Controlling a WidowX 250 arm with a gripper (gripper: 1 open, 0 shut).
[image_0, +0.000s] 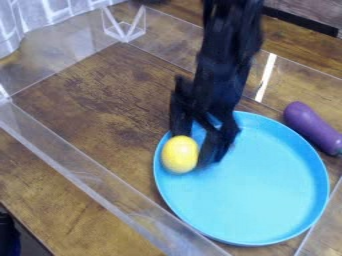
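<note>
A yellow egg-shaped object (179, 154) sits on the left side of a round blue plate (254, 200). My dark gripper (201, 135) is low over the plate's upper left, right beside the yellow object; its fingers are dark and blurred, so their exact contact with the object is unclear.
A purple eggplant (311, 127) lies to the right, outside the plate. Clear plastic walls (80, 170) border the wooden surface. The left part of the wood is bare, and a white cloth is at the top left corner.
</note>
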